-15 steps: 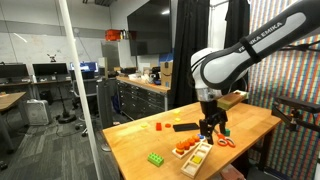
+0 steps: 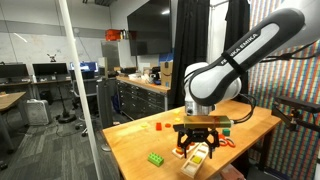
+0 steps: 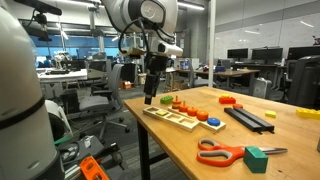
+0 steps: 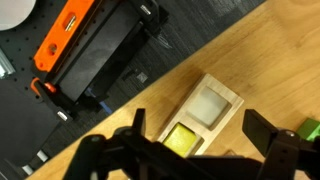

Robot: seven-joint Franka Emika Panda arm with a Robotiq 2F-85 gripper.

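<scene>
A pale wooden tray with compartments [image 2: 195, 158] lies near the table's edge. In the wrist view, the tray [image 4: 214, 104] shows one bare compartment and one with a yellow piece [image 4: 181, 139]. My gripper is open above this end of the tray, one finger to either side, with nothing held. From the second exterior view, the gripper [image 3: 149, 99] points down near the tray's far end [image 3: 172, 119], apparently still above it. In the first exterior view its fingers cover part of the tray.
Orange pieces [image 3: 183, 106] and a blue piece [image 3: 214, 121] line up beside the tray. Red scissors [image 3: 222, 152], a dark green block [image 3: 256, 160] and a black tray [image 3: 250, 120] lie farther along. A green block [image 2: 155, 158] is left of the gripper. Beyond the table edge is a drop.
The tray and loose pieces appear unmoved.
</scene>
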